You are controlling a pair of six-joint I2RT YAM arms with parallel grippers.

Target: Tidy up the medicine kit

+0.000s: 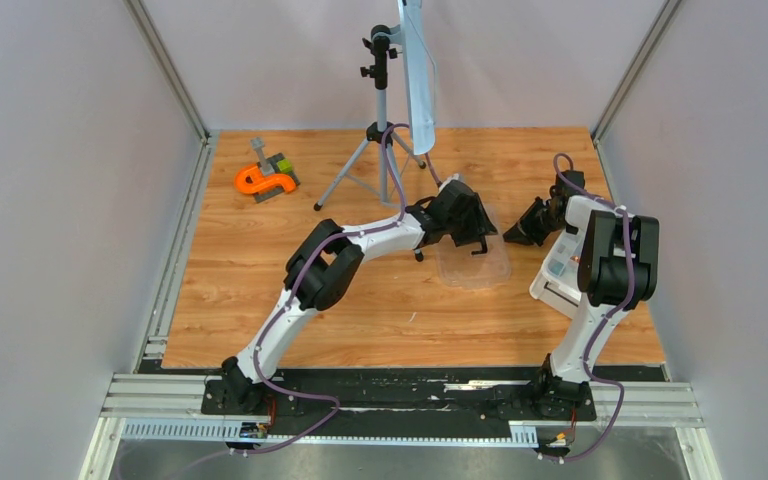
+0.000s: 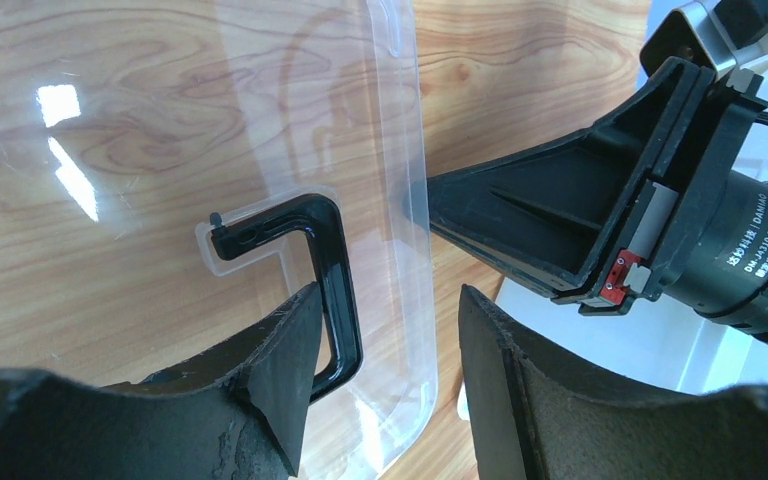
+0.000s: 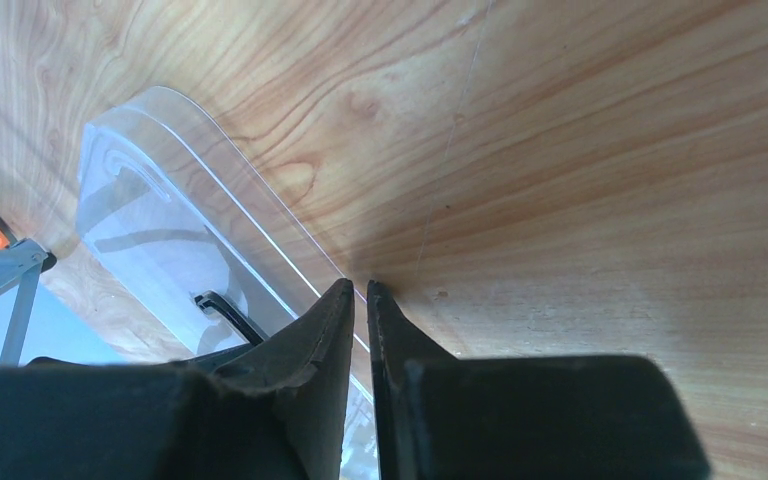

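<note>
A clear plastic lid [image 1: 475, 270] with a black bracket-shaped handle [image 2: 338, 290] lies on the wooden table near its middle. Over it is my left gripper, open; one fingertip overlaps the handle in view, and the other is past the lid's right edge. My right gripper reaches in low from the right, its fingers nearly together with a narrow gap. The lid's edge runs right by its tips, but whether it is between them is unclear. The white medicine box [image 1: 557, 291] stands at the right, partly covered by my right arm.
A tripod [image 1: 360, 153] with a blue panel stands behind the lid. An orange tool [image 1: 263, 184] lies at the back left. The table's left side and front middle are mostly clear.
</note>
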